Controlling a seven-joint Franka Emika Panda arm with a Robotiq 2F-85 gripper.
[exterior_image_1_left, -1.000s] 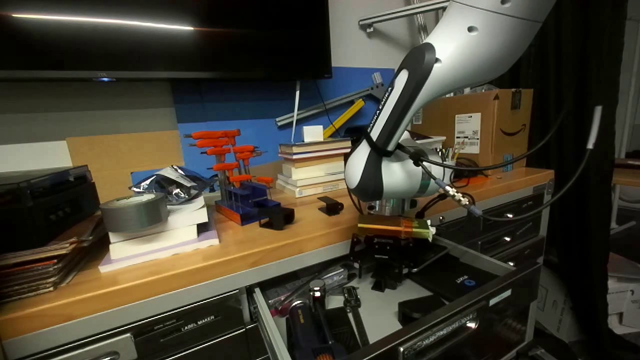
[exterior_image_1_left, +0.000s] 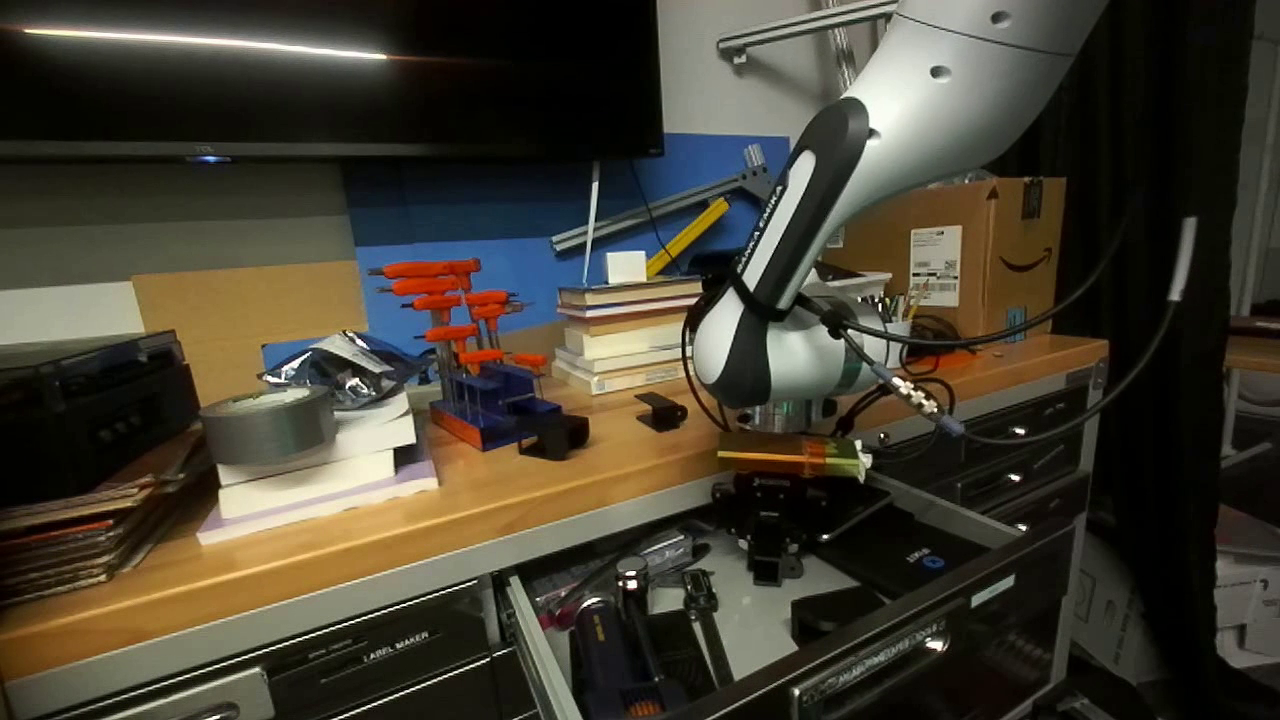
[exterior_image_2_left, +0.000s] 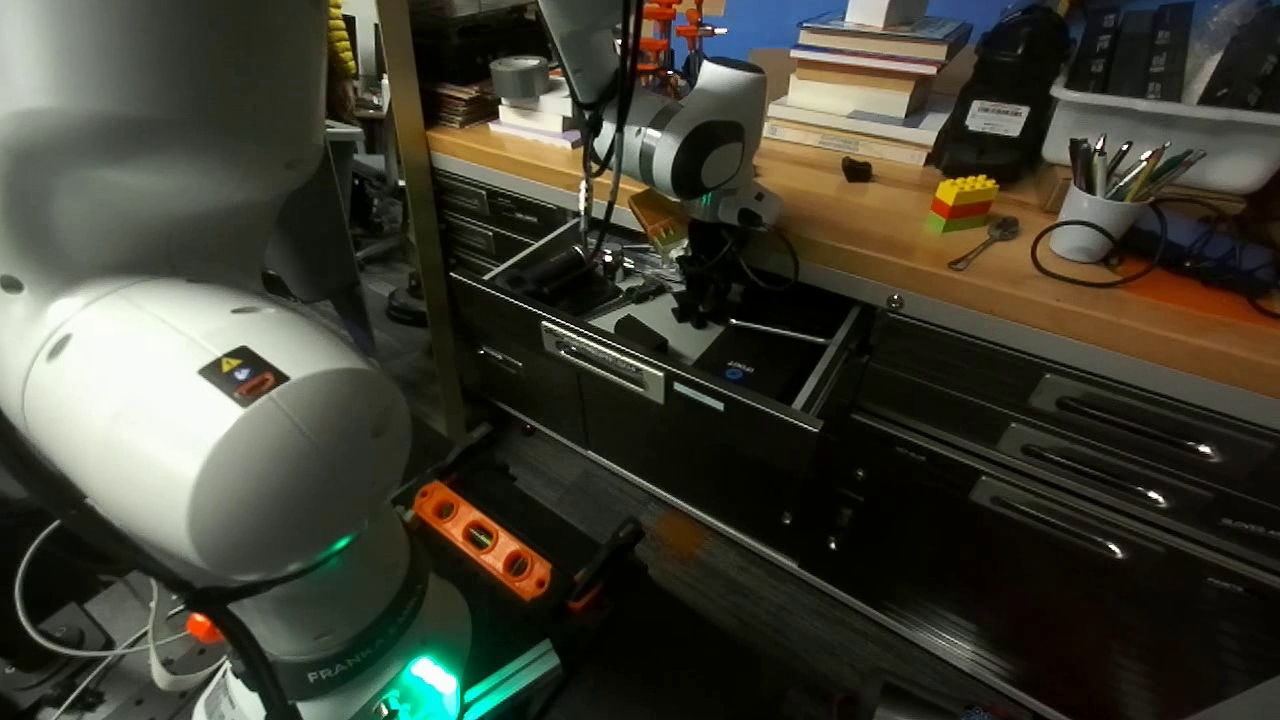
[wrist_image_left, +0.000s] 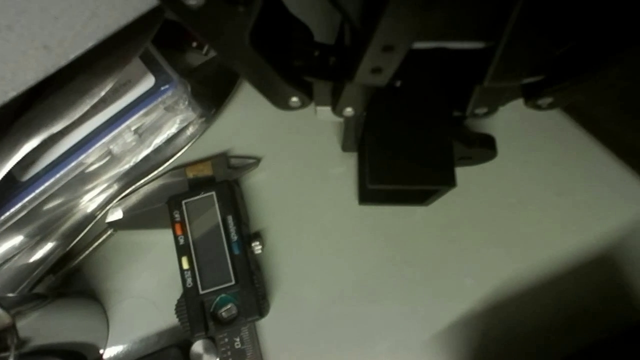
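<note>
Over the open drawer (exterior_image_1_left: 978, 534), my gripper points down with its fingers (wrist_image_left: 351, 133) closed against both sides of a black, box-shaped piece (wrist_image_left: 408, 189). The lower end of this piece shows an open, hollow-looking frame. Exterior view 1 has the gripper (exterior_image_1_left: 769, 554) low inside the drawer, near its back. Whether the piece touches the drawer floor cannot be told. To its left in the wrist view lies a digital caliper (wrist_image_left: 210, 246) on the pale floor.
A clear plastic package (wrist_image_left: 114, 144) and dark tools (exterior_image_1_left: 606, 642) fill the drawer's left side. A black flat box (exterior_image_1_left: 900, 552) and a smaller dark item (exterior_image_1_left: 830, 614) lie to the right and front. The wooden countertop (exterior_image_1_left: 528, 486) overhangs behind; the pale drawer floor has some clear room.
My gripper's fingers have closed from a wider spread onto the black piece. The drawer and its contents sit very slightly further left in exterior view 1.
</note>
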